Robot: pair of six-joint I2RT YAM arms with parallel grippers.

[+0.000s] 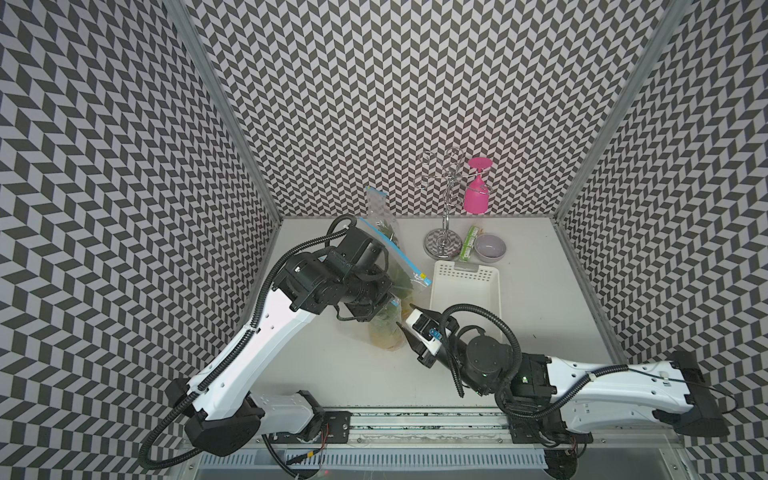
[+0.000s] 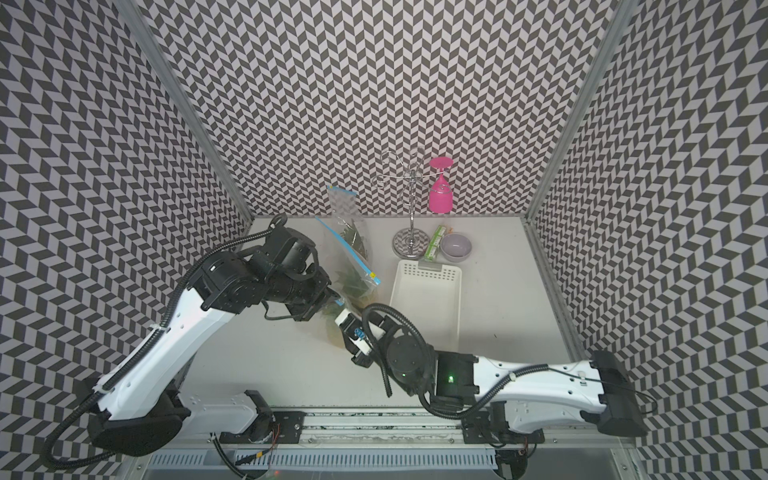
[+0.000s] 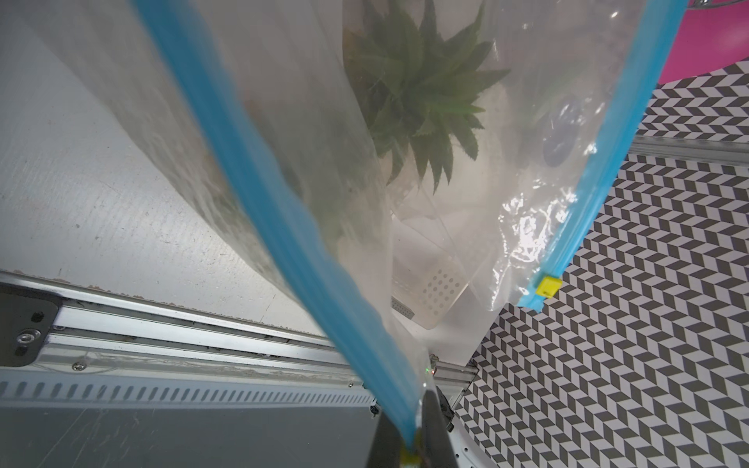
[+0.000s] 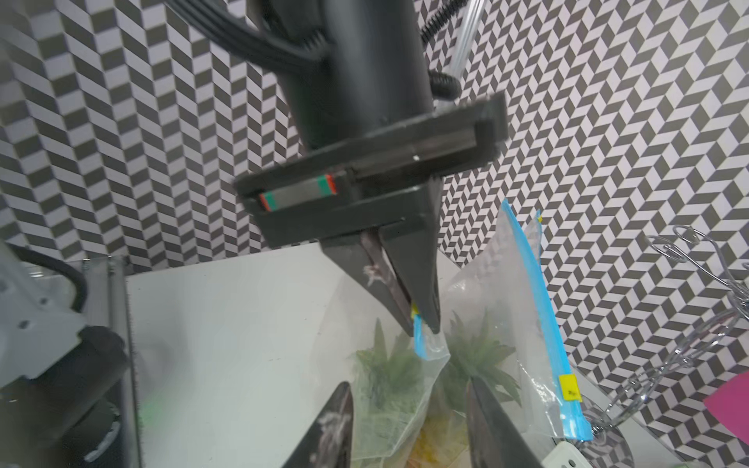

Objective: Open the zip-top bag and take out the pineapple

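My left gripper is shut on the zip edge of a clear bag, at the yellow slider end. Blue zip strip (image 3: 265, 187) runs taut from the fingertips in the left wrist view. Inside the clear front bag (image 1: 386, 329) a pineapple (image 4: 390, 374) shows through the plastic, mostly its green crown. Whether the held bag's mouth is parted I cannot tell. My right gripper stands open close by, its fingers (image 4: 493, 436) apart and below the held corner; they appear to hold nothing.
Another clear bag with a blue zip (image 1: 396, 246) and yellow slider stands just behind, a leafy crown (image 4: 477, 360) inside. A further bag (image 1: 379, 205) is at the back. To the right are a white basket (image 1: 497, 292), wire stand (image 1: 442, 244), purple bowl (image 1: 489, 248) and upside-down pink wine glass (image 1: 477, 197).
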